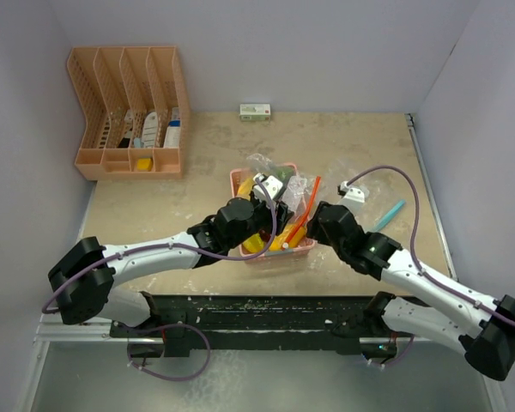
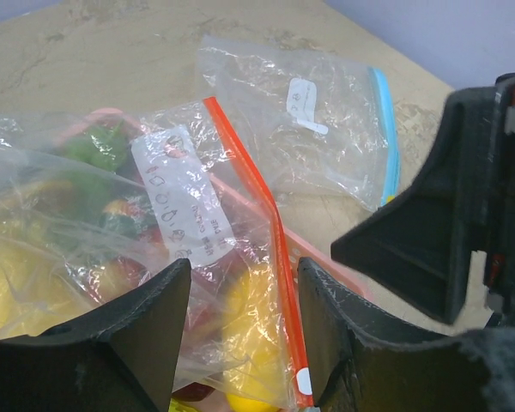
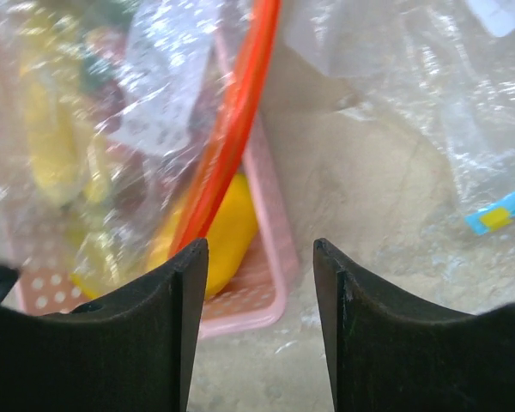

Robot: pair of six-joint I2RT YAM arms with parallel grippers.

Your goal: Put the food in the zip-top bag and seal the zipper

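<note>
A clear bag (image 2: 197, 240) with an orange zipper (image 2: 270, 219) and a white printed label lies across the pink basket (image 1: 309, 245). Under and around it in the basket are play foods, among them a yellow mango-like piece (image 3: 232, 232). My left gripper (image 1: 279, 216) hovers over the basket; in its wrist view the fingers (image 2: 159, 335) stand apart, with the bag and zipper showing below the gap. Off the basket's right side, my right gripper (image 1: 314, 225) is parted too, and bare table shows between its fingers.
A second clear bag (image 2: 318, 120) with a blue zipper (image 1: 388, 216) lies flat at the right. An orange divided rack (image 1: 103, 161) stands back left, a small green-white box (image 1: 255, 112) at the back. Both grippers are close together.
</note>
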